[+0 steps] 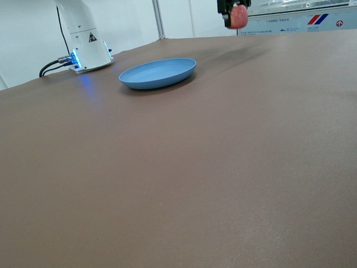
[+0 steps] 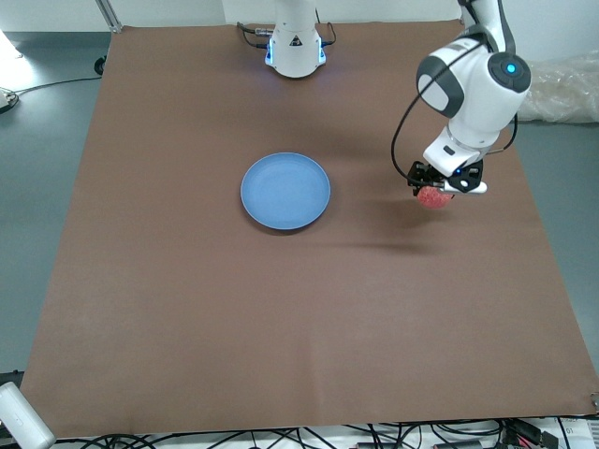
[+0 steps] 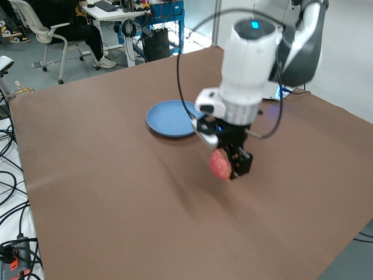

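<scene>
My black gripper (image 2: 432, 187) is shut on a round red fruit-like object (image 2: 434, 199), held above the brown table (image 2: 299, 327) to the right of a blue plate (image 2: 285, 190) in the left view. The top view shows the red object (image 1: 239, 17) high above the table, behind and right of the plate (image 1: 157, 72). In the right view the object (image 3: 220, 164) hangs below the gripper (image 3: 232, 160), nearer the camera than the plate (image 3: 169, 122), which is partly behind the arm.
My white robot base (image 2: 296, 47) with cables stands at the back edge. Cables and equipment run along the front edge in the left view. The rest of the tabletop is clear.
</scene>
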